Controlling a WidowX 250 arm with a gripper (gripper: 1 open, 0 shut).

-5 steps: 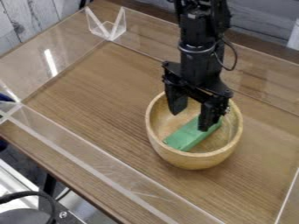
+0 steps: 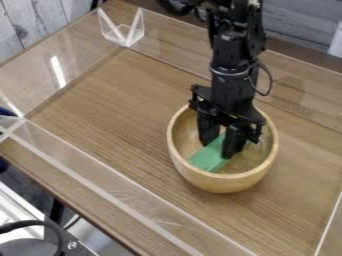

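Note:
A tan round bowl (image 2: 223,178) sits on the wooden table toward the right. My black gripper (image 2: 222,136) reaches down from the top of the view into the bowl, its fingers at a green block (image 2: 207,156) lying inside. The fingers appear closed on the block's upper right end, though the dark gripper hides that end.
The wooden tabletop (image 2: 107,100) is clear left of the bowl. Clear acrylic pieces lie at the upper left and left edge. A wall runs along the back. Dark cables hang at the lower left, off the table's edge.
The gripper has come lower into the bowl onto the green block, covering more of it. The bowl stays about where it was.

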